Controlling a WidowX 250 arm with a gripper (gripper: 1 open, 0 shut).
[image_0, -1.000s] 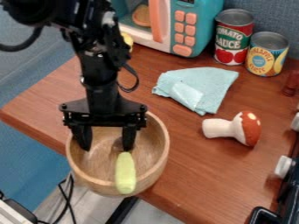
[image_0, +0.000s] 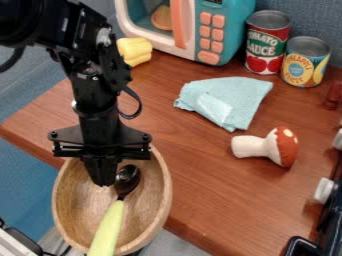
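A wooden bowl (image_0: 160, 215) sits at the front-left edge of the table, holding a spoon-like utensil with a pale yellow-green handle (image_0: 108, 228) and a dark head (image_0: 127, 182). My gripper (image_0: 102, 168) is lowered over the back-left rim of the bowl, beside the utensil's dark head. Whether its fingers are open or shut, and on what, cannot be told.
A toy microwave (image_0: 214, 30), two cans (image_0: 266, 45) and a yellow object (image_0: 134, 50) stand at the back. A blue cloth (image_0: 225, 100) and a toy mushroom (image_0: 267, 146) lie right of centre. A black appliance edge is at right.
My gripper has shifted left and lower, and the bowl has moved left and toward the front. The utensil's dark head now shows.
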